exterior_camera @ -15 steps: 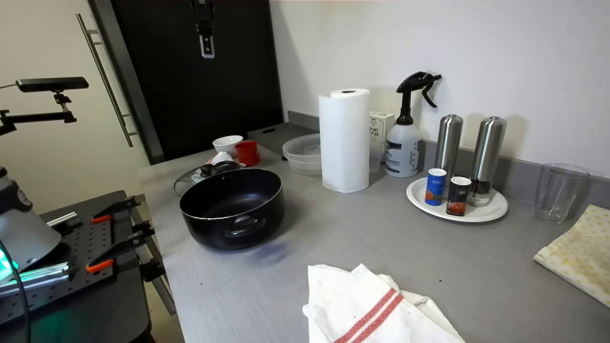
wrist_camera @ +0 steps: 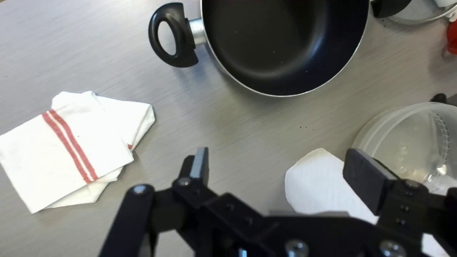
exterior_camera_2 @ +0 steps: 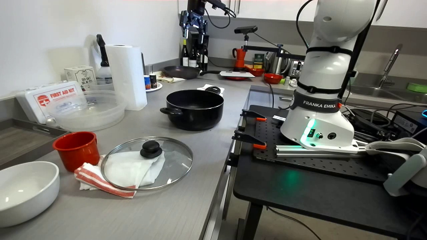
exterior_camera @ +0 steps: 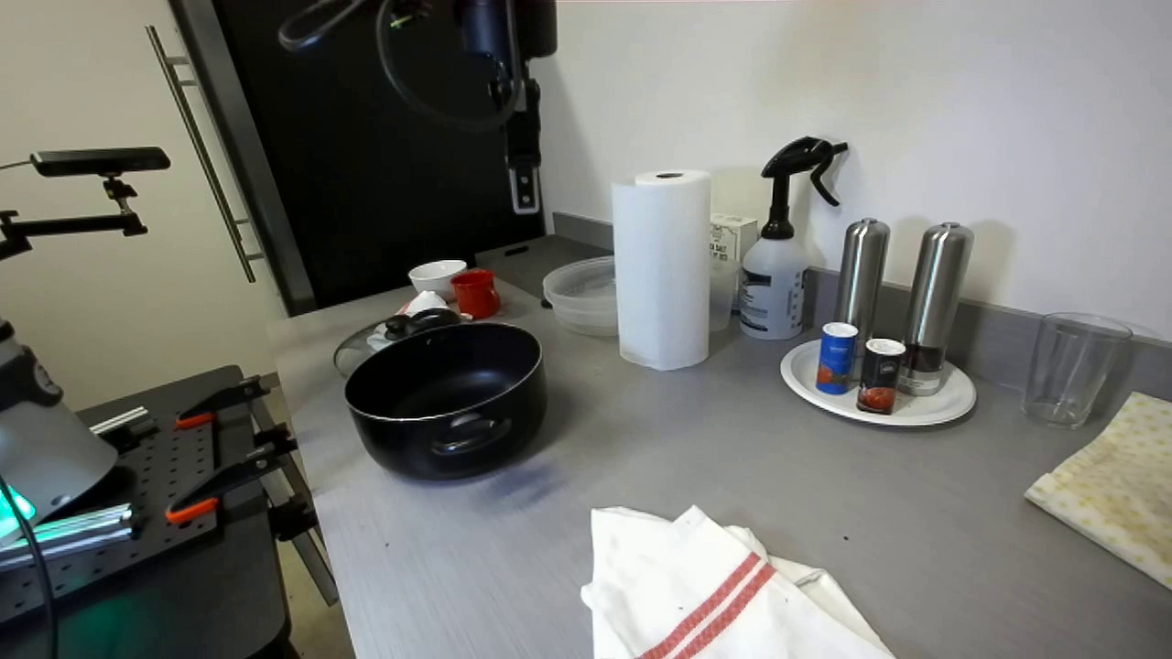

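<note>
High above the counter, my gripper stands open, and no object is between its fingers. In exterior view 1 the same gripper [exterior_camera: 525, 192] hangs in front of the dark panel, up and left of the paper towel roll [exterior_camera: 665, 269]. Below it in the wrist view, the roll's white side shows beside the right finger [wrist_camera: 364, 180]. A black pot [exterior_camera: 445, 401] rests uncovered on the counter. Its glass lid [exterior_camera_2: 148, 164] lies apart from it, over a cloth. The folded white towel with red stripes [wrist_camera: 68, 147] is flat on the counter.
Along the wall stand a clear plastic bowl [exterior_camera_2: 90, 110], a spray bottle [exterior_camera: 772, 286] and a white plate [exterior_camera: 808, 379] with shakers and grinders. A red mug [exterior_camera_2: 78, 150] and white bowl [exterior_camera_2: 28, 192] sit beyond the lid. Bare counter [exterior_camera: 681, 450] lies between pot and plate.
My gripper has come lower and moved right in exterior view 1, toward the paper towel roll. The objects on the counter have stayed in place.
</note>
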